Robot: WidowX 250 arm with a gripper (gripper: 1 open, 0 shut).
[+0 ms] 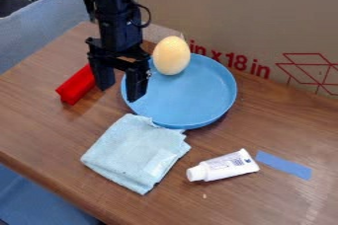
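My black gripper (121, 87) hangs open over the left rim of a blue plate (189, 101), just right of a red elongated object (75, 87) on the wooden table. A pale yellow egg-shaped object (171, 55) is at the back of the plate. A folded light-blue cloth (134, 153) lies in front of the plate, and a white tube (222, 167) lies to the right of the cloth.
A cardboard box (264, 27) stands behind the plate. A blue strip (284, 165) lies flat at the right. Bare table (40, 120) is free at the left and at the right.
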